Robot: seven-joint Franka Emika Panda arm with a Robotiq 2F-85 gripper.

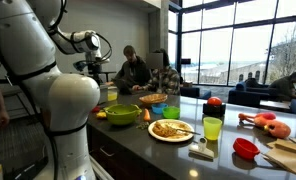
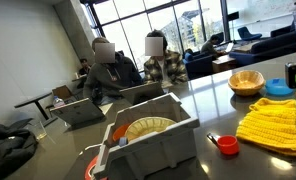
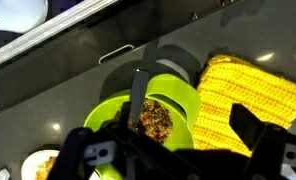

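Note:
My gripper stands open in the wrist view, its dark fingers far apart over a green bowl. Brown, grainy contents [image 3: 156, 122] show inside that bowl. Over the bowl's left part is a dark, narrow object [image 3: 138, 95]; I cannot tell what it is. A light green handle juts from the bowl's upper right. The yellow towel [image 3: 250, 95] lies to the right, partly hidden by a finger. In exterior view 1 the gripper [image 1: 96, 68] hangs above the counter at the left, higher than the green bowl [image 1: 122, 116].
A plate of food [image 1: 172, 131], a yellow-green cup [image 1: 212, 129] and a red bowl [image 1: 246, 149] stand along the counter. A grey bin [image 2: 153, 150] and a wooden bowl [image 2: 246, 82] show in exterior view 2. People sit behind the counter.

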